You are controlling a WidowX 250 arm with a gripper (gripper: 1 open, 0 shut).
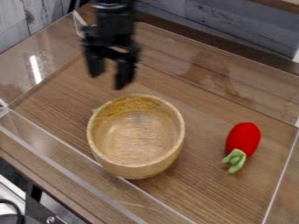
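The dark robot gripper (111,61) hangs over the table at the upper left, blurred by motion, open, with its lower parts above and left of a round tan bowl (135,136). A red object with a green top (242,142), like a toy vegetable, lies to the right of the bowl. Nothing shows held by the gripper.
The wooden table (70,175) is clear on the left and across the back right. Clear walls run along the table's sides.
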